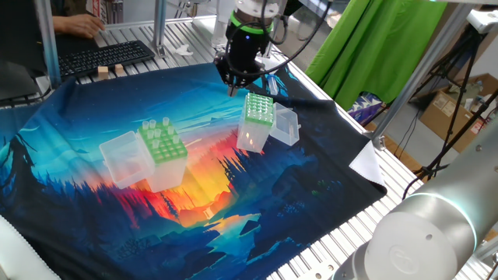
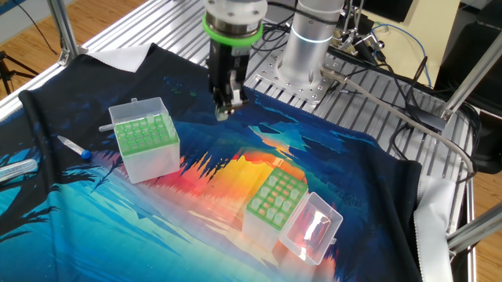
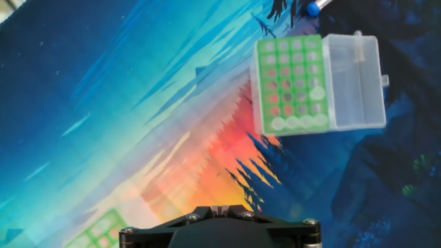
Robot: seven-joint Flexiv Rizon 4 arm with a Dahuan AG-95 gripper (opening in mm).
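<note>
Two clear boxes with green perforated racks stand on the cloth, lids folded open. One box (image 1: 256, 124) (image 2: 149, 153) (image 3: 291, 86) has a few pale round pieces in its rack, along one edge and one apart. The other box (image 1: 165, 159) (image 2: 271, 210) has several clear tubes standing up from its rack; only a corner of its green rack (image 3: 96, 233) shows in the wrist view. Above the cloth, apart from both boxes, hangs my gripper (image 1: 232, 90) (image 2: 223, 112). Its fingertips meet, with nothing clearly visible between them.
A pen with a blue end (image 2: 76, 148) (image 3: 317, 7) lies beside the first box. A white object (image 2: 17, 171) is at the cloth's edge. Behind the cloth are a keyboard (image 1: 106, 57) and a person's hand (image 1: 80, 26). The cloth around the boxes is mostly clear.
</note>
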